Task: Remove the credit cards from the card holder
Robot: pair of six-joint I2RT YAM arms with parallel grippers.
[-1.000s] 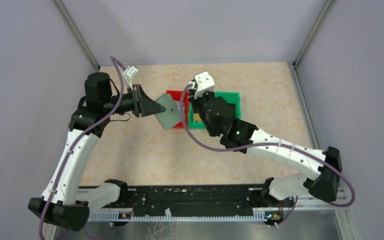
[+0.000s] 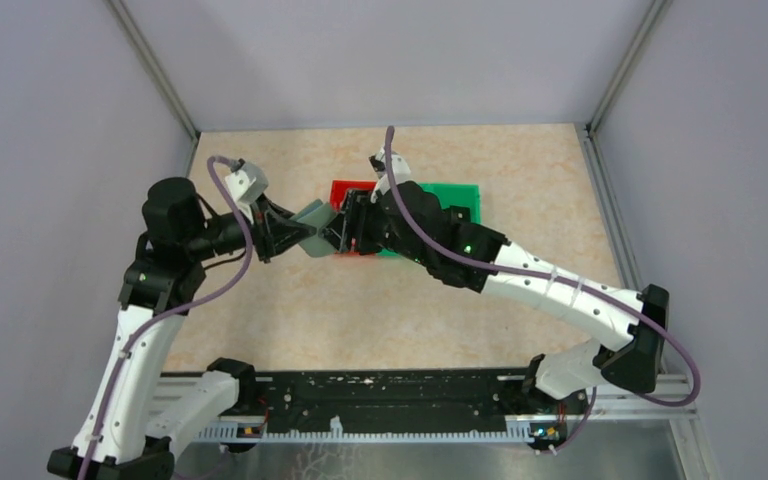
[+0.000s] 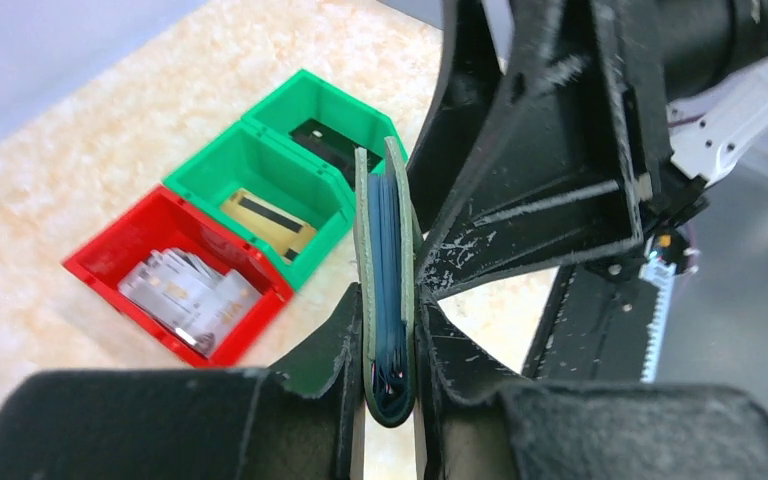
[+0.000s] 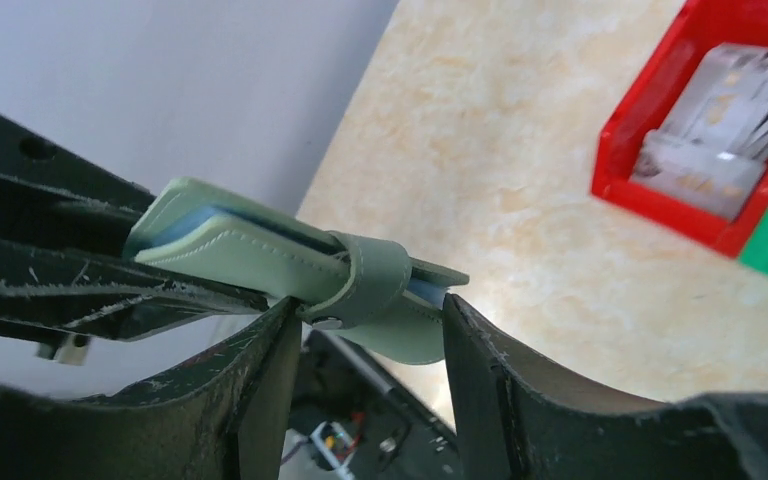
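A pale green card holder [image 2: 314, 218] hangs above the table in my left gripper [image 2: 298, 228], which is shut on it. In the left wrist view it stands edge-on, blue cards inside [image 3: 388, 270]. My right gripper [image 2: 340, 228] is up against the holder from the right; in the right wrist view its fingertips [image 4: 470, 330] sit either side of the holder's strap [image 4: 370, 280]. Whether it grips or only surrounds the holder I cannot tell.
A red bin [image 3: 100, 270] with silvery-white cards and two green bins [image 3: 190, 170] with dark and tan items stand behind on the table. The table's front and sides are clear.
My left gripper has moved toward the front with the holder and is turned. My right gripper has come left onto the holder, its wrist rotated.
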